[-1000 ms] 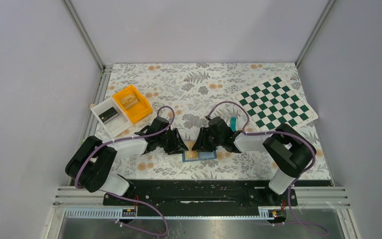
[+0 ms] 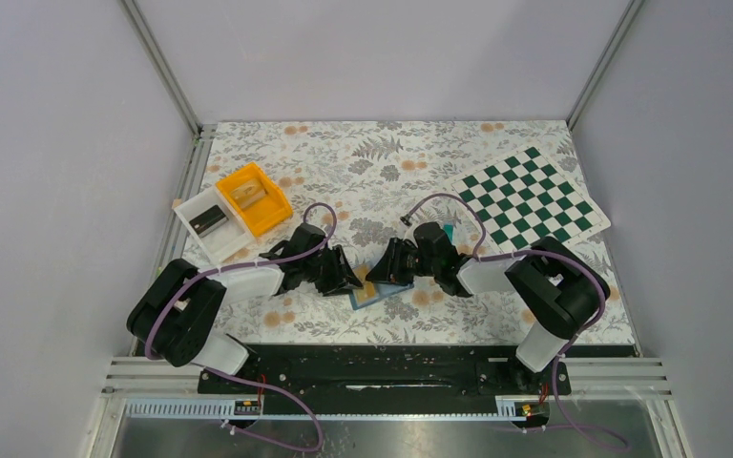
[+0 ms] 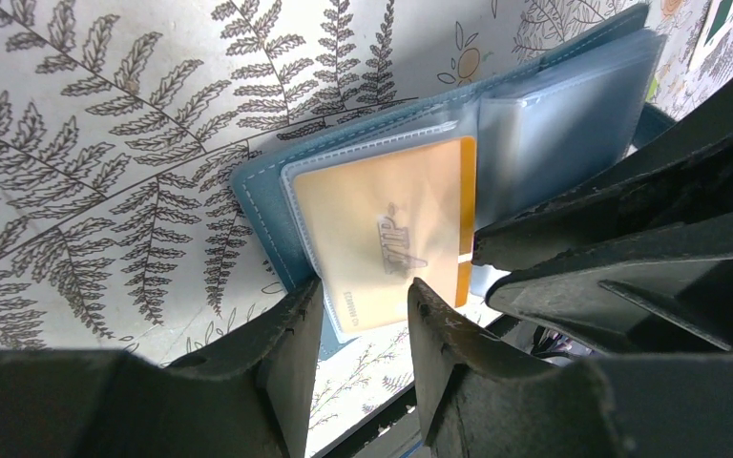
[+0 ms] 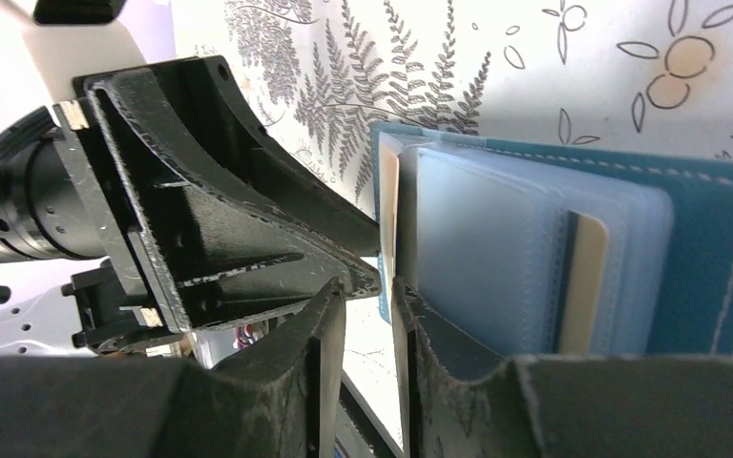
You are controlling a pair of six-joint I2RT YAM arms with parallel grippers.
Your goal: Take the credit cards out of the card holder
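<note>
The blue card holder (image 2: 367, 301) lies unfolded on the table between both grippers. In the left wrist view, a tan card with an orange edge strip (image 3: 382, 224) shows in its left half, inside a clear sleeve with the strip sticking out. My left gripper stands part open at the card's near edge, with a gap between its fingers. My right gripper is part open as well, its tips close to the card's orange edge. From the right wrist view the card (image 4: 388, 205) appears edge-on. Whether any finger touches it, I cannot tell.
White (image 2: 226, 250) and orange (image 2: 277, 218) trays stand at the back left. At the right lies a green checkered board (image 2: 592, 219), with a small teal item (image 2: 449, 232) beside the right arm. The table's back middle is free.
My right gripper has shifted slightly right and turned a little. The holder has turned, its right end now farther back. The left arm looks unmoved.
</note>
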